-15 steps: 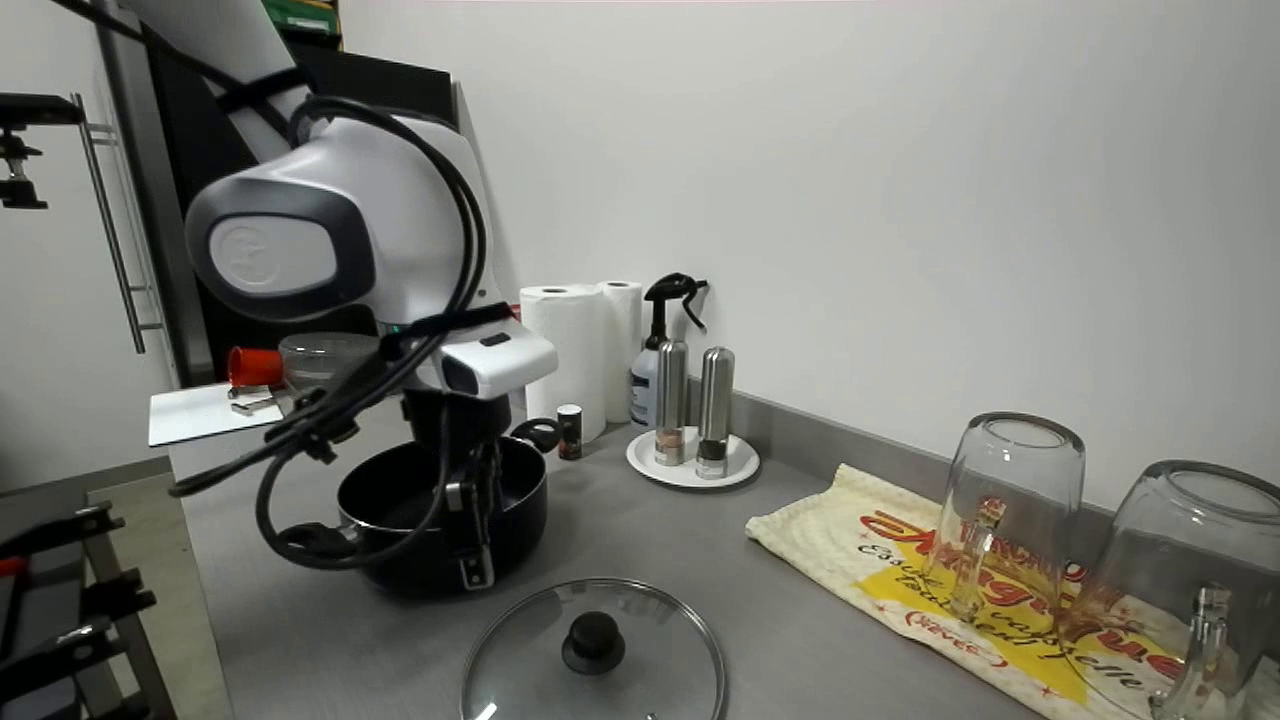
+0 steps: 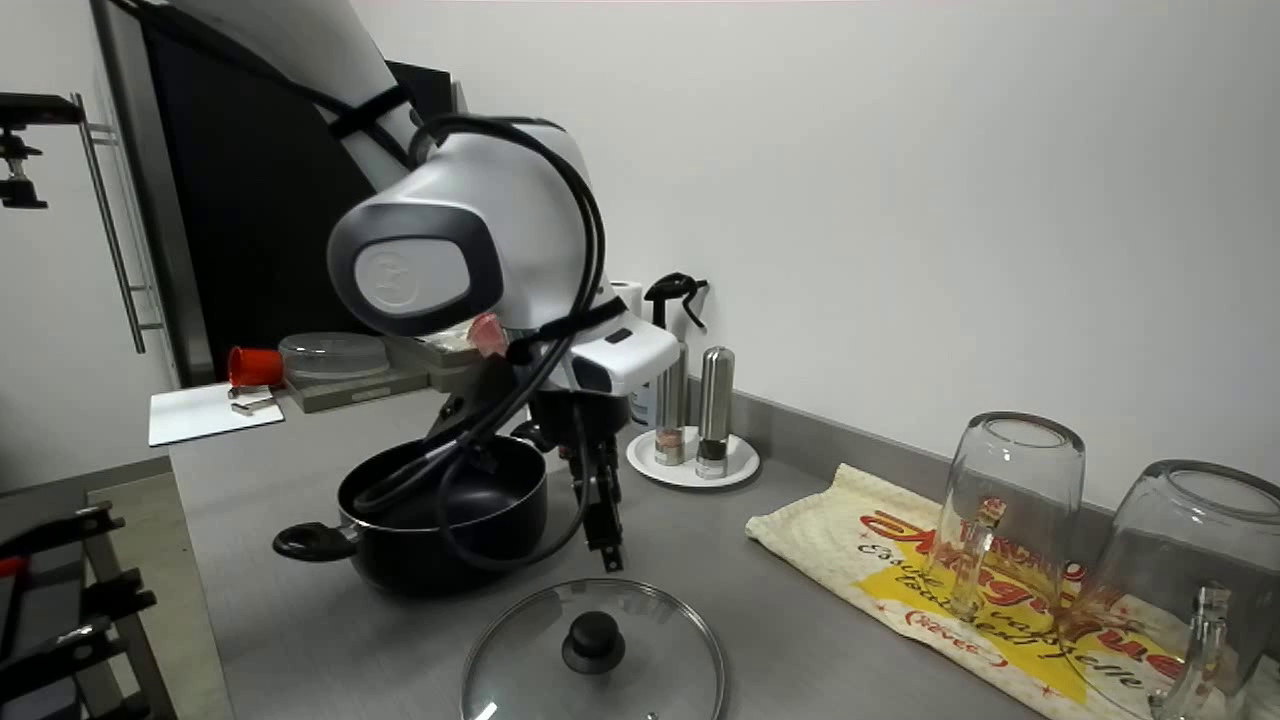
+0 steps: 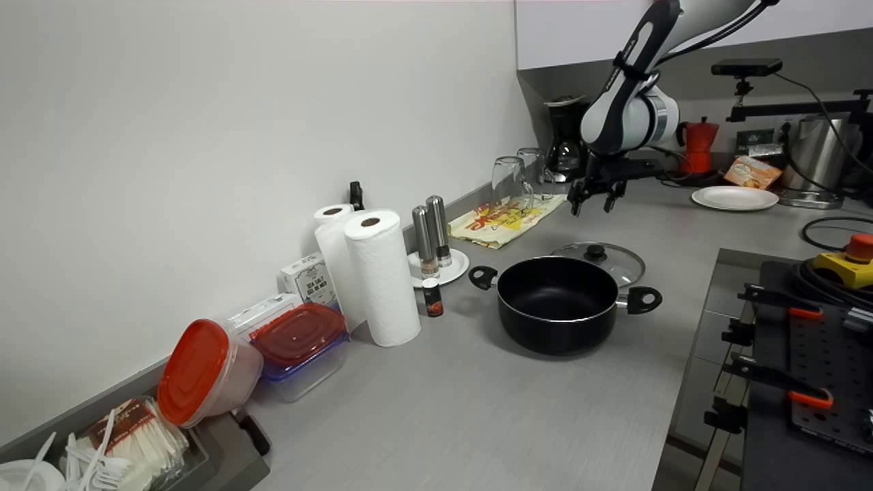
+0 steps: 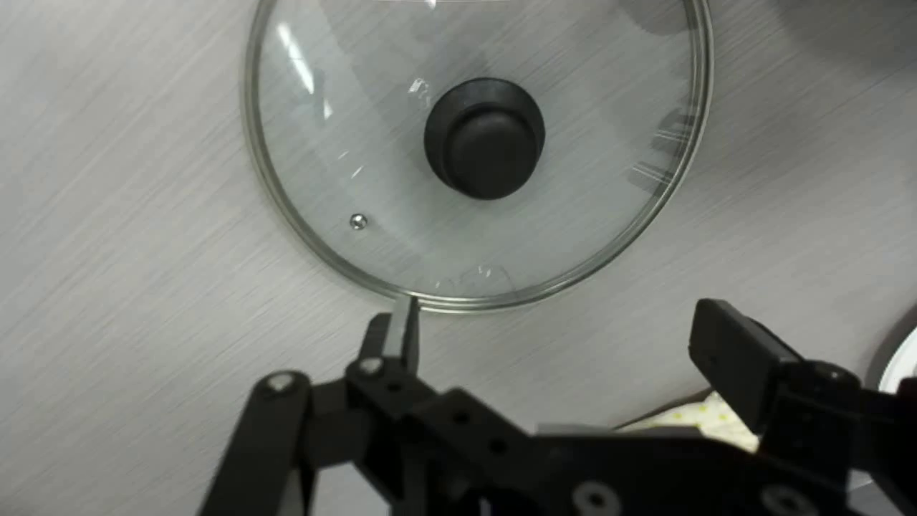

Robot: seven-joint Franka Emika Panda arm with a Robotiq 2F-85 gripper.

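Note:
A glass lid (image 2: 528, 654) with a metal rim lies flat on the grey counter in front of the pot. Its black knob (image 4: 485, 139) shows in the upper middle of the wrist view. The black two-handled pot (image 3: 556, 315) stands uncovered, its visible inside empty. My gripper is open, its fingers wide apart with nothing between them. In the wrist view the knob lies beyond the fingertips, and the left finger (image 4: 402, 331) overlaps the lid's near rim in the picture. From the second exterior view, the gripper (image 3: 595, 204) hangs above the counter, behind the lid.
Two steel mills stand on a white plate (image 2: 693, 478) by the wall. Upturned glass mugs (image 2: 1014, 516) rest on a printed cloth (image 2: 840, 528). Paper towel rolls (image 3: 380, 278) and a small spice jar (image 3: 432, 298) are near the pot. The front counter holds the glass lid, with the pot just behind it and the printed cloth to the right.
In exterior view 1, the arm and gripper have shifted right, from in front of the pot to its right side, just behind the lid. Pot and lid have not moved.

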